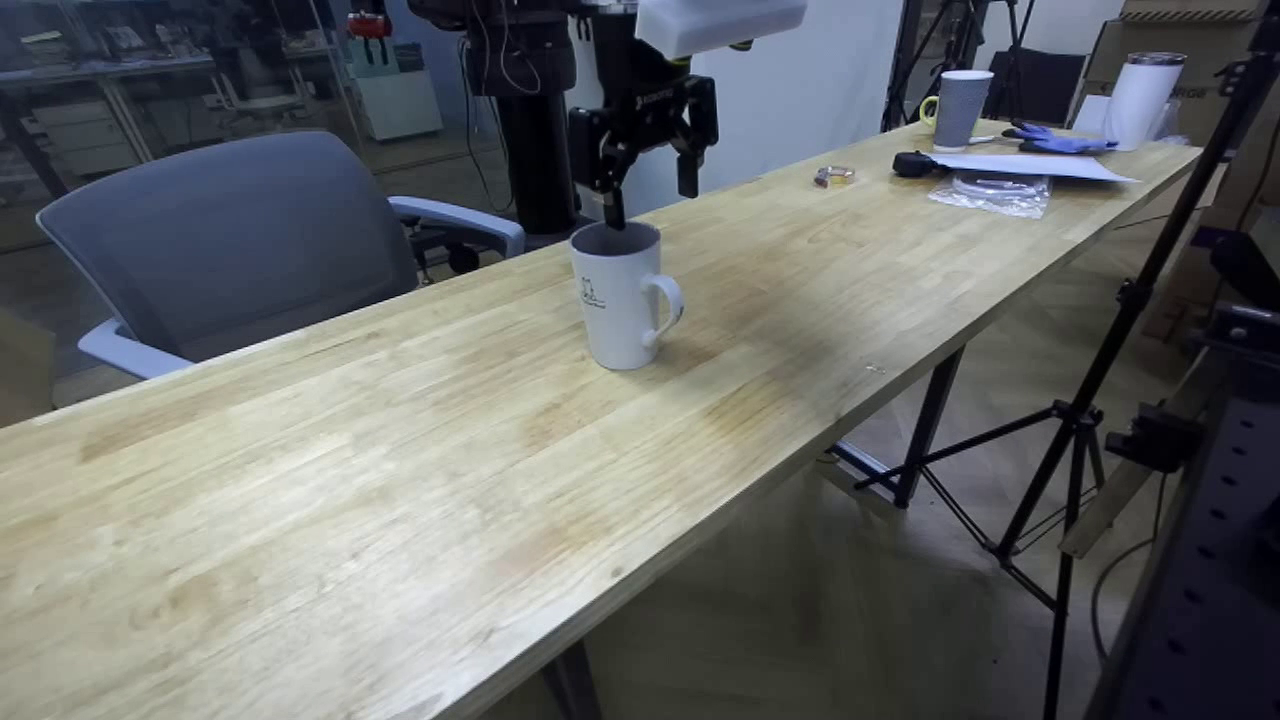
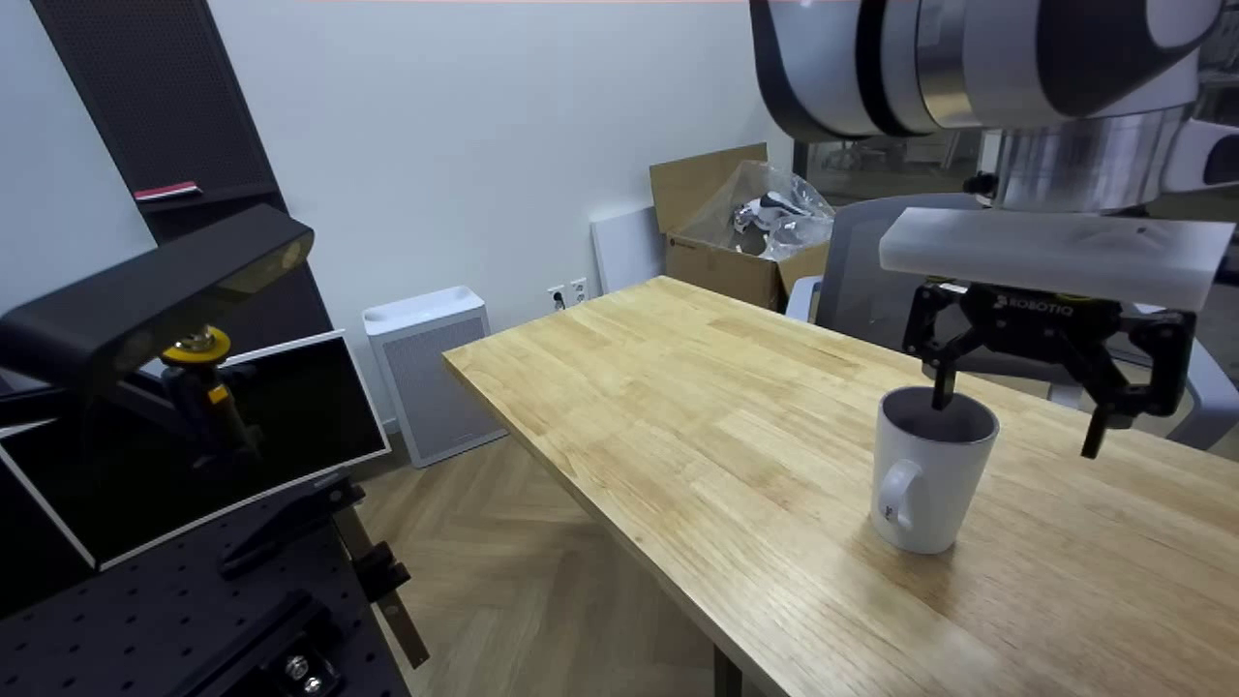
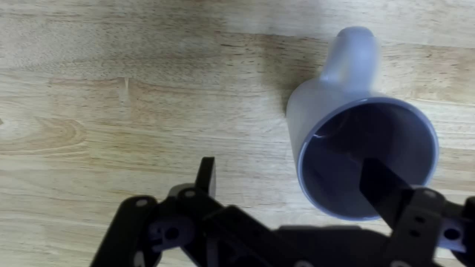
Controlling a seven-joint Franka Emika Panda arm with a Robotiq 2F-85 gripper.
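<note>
A white mug (image 1: 620, 306) with a dark grey inside stands upright on the wooden table (image 1: 360, 432). Its handle points toward the table's near edge in exterior view 1 and upward in the wrist view. My gripper (image 2: 1017, 420) is wide open above the table, fingers pointing down. One finger hangs over the mug's mouth, its tip at about rim height; whether it touches the wall I cannot tell. The other finger is outside the mug, well apart from it. In the wrist view the mug (image 3: 307, 120) is at the right, under the right-hand finger, with bare wood below the left one.
At the table's far end in exterior view 1 are a grey cup (image 1: 961, 110), a white tumbler (image 1: 1140, 106), blue gloves (image 1: 1056, 139), paper and a plastic bag (image 1: 993, 194). An office chair (image 1: 252, 246) stands behind the table. Around the mug the tabletop is clear.
</note>
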